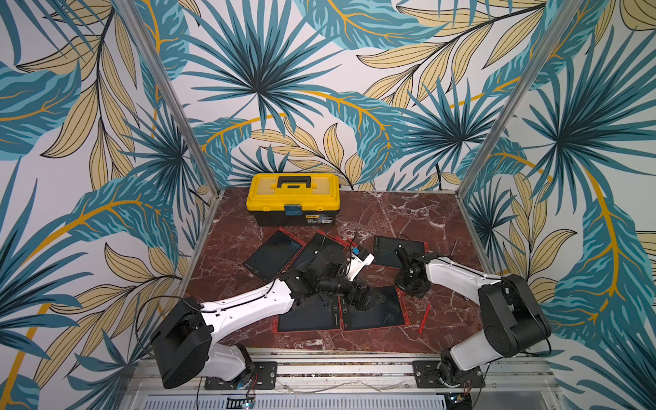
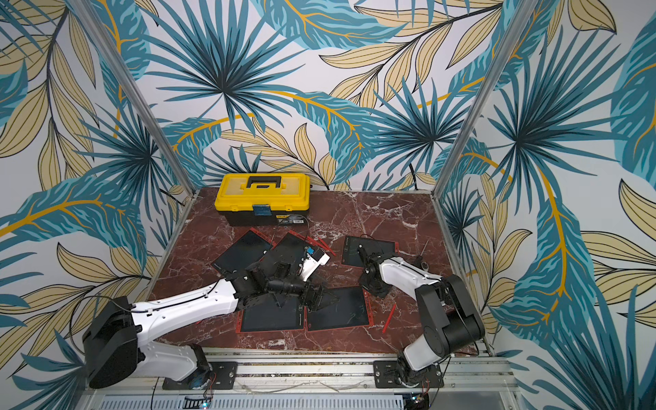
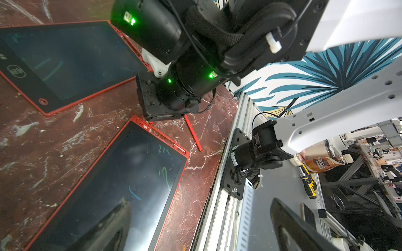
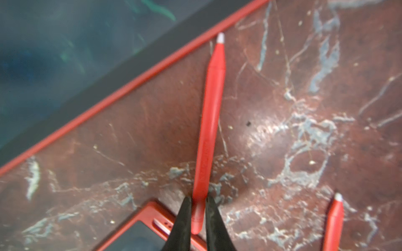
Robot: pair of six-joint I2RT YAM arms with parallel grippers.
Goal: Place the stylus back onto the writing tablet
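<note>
A red stylus (image 4: 211, 104) with a white tip sits between the dark fingers of my right gripper, which is shut on it near its rear end. In the top left view, the right gripper (image 1: 404, 263) is low between the back-right tablet (image 1: 393, 251) and the front-right tablet (image 1: 376, 311); its fingertips are hard to see there. The stylus's tip is close to a tablet's red edge (image 4: 125, 90). My left gripper stands open and empty over the front-right tablet (image 3: 138, 184), whose red slotted edge (image 3: 161, 136) is visible.
A second red stylus (image 1: 424, 318) lies on the marble table, right of the front-right tablet. More tablets (image 1: 274, 254) lie at left, partly behind the left arm. A yellow toolbox (image 1: 293, 194) stands at the back. The marble table (image 1: 423, 212) has a tablet on it.
</note>
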